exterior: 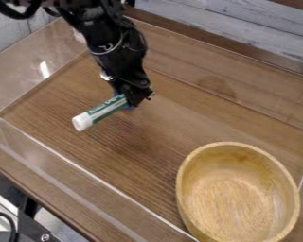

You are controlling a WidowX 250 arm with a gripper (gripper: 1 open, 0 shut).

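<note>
My black gripper (pixel 132 95) hangs over the left-middle of the wooden table, shut on a tube (pixel 98 115) with a green body and a white end. The tube slants down to the lower left from the gripper; whether its end touches the tabletop I cannot tell.
A tan round wooden bowl (pixel 237 194) stands at the lower right of the table (pixel 192 95). The middle and upper right of the tabletop are bare. Pale walls or rails run along the left and back edges, with cables at the lower left corner.
</note>
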